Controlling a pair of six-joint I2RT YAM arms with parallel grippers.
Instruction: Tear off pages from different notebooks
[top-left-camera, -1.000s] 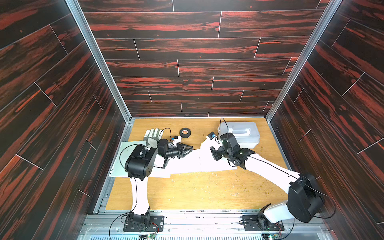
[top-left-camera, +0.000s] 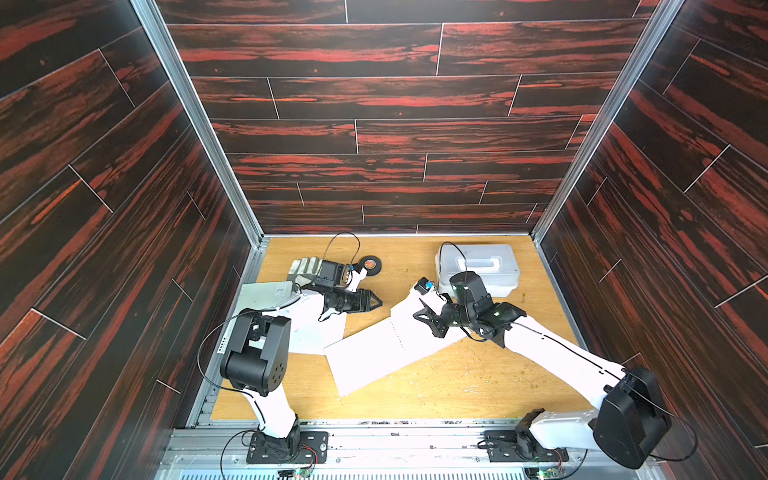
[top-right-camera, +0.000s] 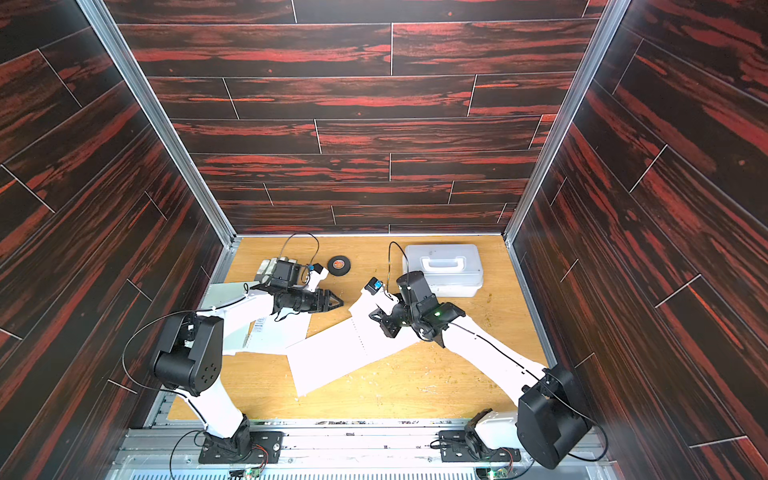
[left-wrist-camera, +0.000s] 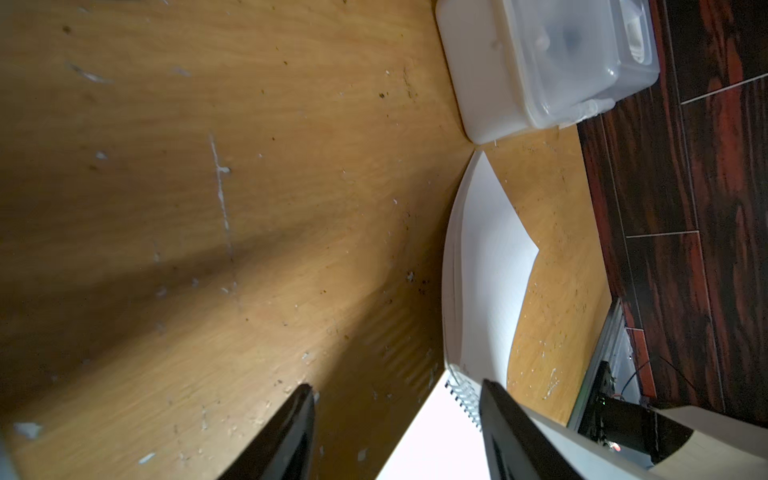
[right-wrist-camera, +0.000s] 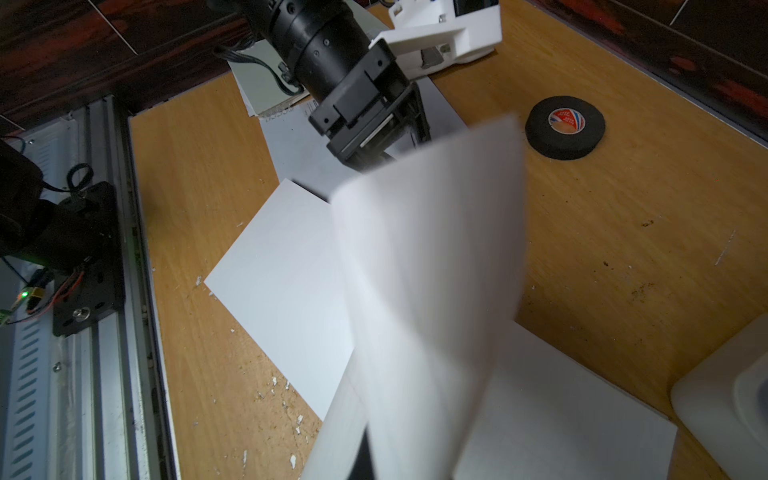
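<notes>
A spiral notebook lies open and slanted at mid-table, its blank left half (top-left-camera: 372, 360) reaching towards the front and its right half beneath my right gripper (top-left-camera: 434, 321). That gripper is shut on a raised white page (right-wrist-camera: 432, 264), which curls up and hides most of the fingers in the right wrist view. My left gripper (top-left-camera: 376, 301) stands open beyond the notebook's left half, with nothing between its fingers. In the left wrist view the spiral binding (left-wrist-camera: 464, 397) and the lifted right-hand pages (left-wrist-camera: 489, 288) show. White paper (top-left-camera: 316, 332) lies under the left arm.
A pale green notebook (top-left-camera: 264, 297) is at the far left. A grey glove (top-left-camera: 304, 268) and a black tape roll (top-left-camera: 370, 265) are at the back; a translucent box (top-left-camera: 480, 268) stands back right. Bare table (top-left-camera: 480, 384) shows in front.
The notebook has turned, its left end swinging towards the front. Over the last second, my left gripper moved slightly to the left. My right gripper moved a little towards the front.
</notes>
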